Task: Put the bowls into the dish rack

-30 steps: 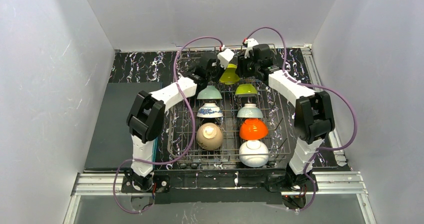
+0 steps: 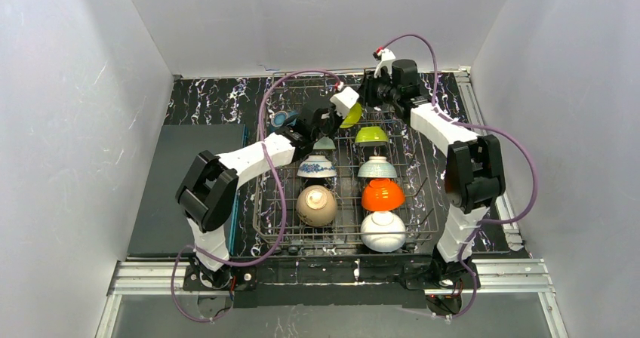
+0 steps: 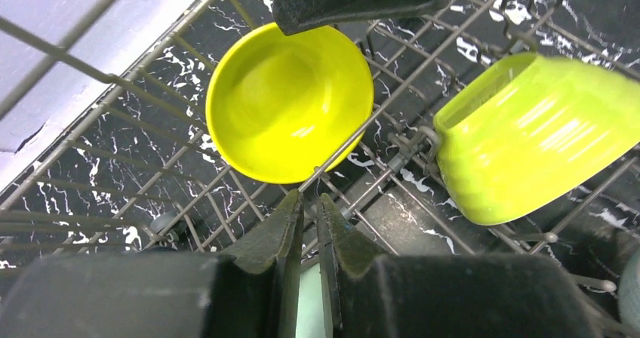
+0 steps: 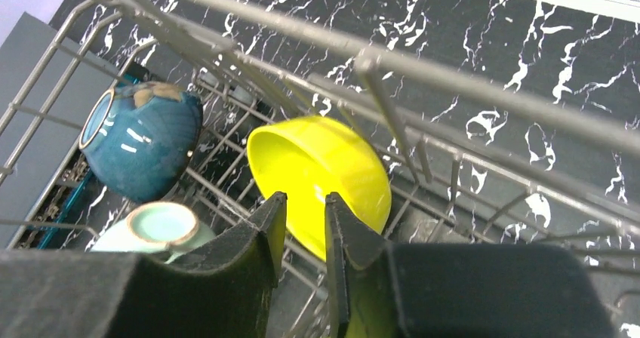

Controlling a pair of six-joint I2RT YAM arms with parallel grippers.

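A yellow bowl (image 3: 283, 112) lies tilted in the far part of the wire dish rack (image 2: 424, 210), showing its inside in the left wrist view. My left gripper is beside it, slightly open, with a narrow empty gap. The same yellow bowl (image 4: 347, 157) appears just beyond my right gripper, whose fingers stand apart; contact there is unclear. A lime-green bowl (image 2: 372, 135) leans in the right row. A blue bowl (image 4: 140, 145) rests on its side near the rack's left edge, beside a mint bowl (image 4: 162, 223). The left arm partly covers the far bowls from above.
Nearer in the rack stand a blue-patterned bowl (image 2: 317, 167), a beige bowl (image 2: 316, 206), a pale green bowl (image 2: 377, 167), an orange bowl (image 2: 383, 195) and a white bowl (image 2: 383, 231). The dark board (image 2: 185, 187) at left is clear.
The left gripper moved slightly toward the near right. The right gripper rose slightly. The yellow bowl shifted and is now partly hidden from above.
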